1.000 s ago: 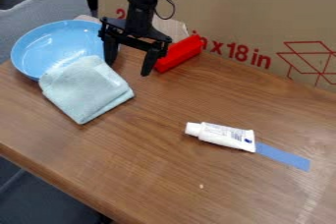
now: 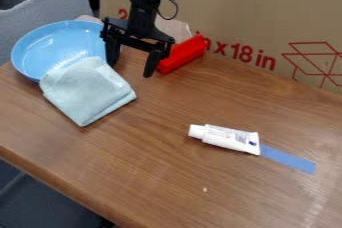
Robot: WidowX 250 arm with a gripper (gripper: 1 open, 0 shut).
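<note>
My black gripper [image 2: 131,56] hangs open over the back left of the wooden table, above the area between a blue bowl [image 2: 56,44] and a red cylindrical object [image 2: 183,54]. A folded pale blue cloth [image 2: 86,92] lies in front of the bowl, touching or overlapping its near rim. A white tube [image 2: 223,138] lies on its side at the right middle, beside a strip of blue tape [image 2: 287,159].
A cardboard box [image 2: 261,22] with red print stands along the back. A grey object [image 2: 38,14] is at the far left. The front and right of the table [image 2: 160,182] are mostly clear.
</note>
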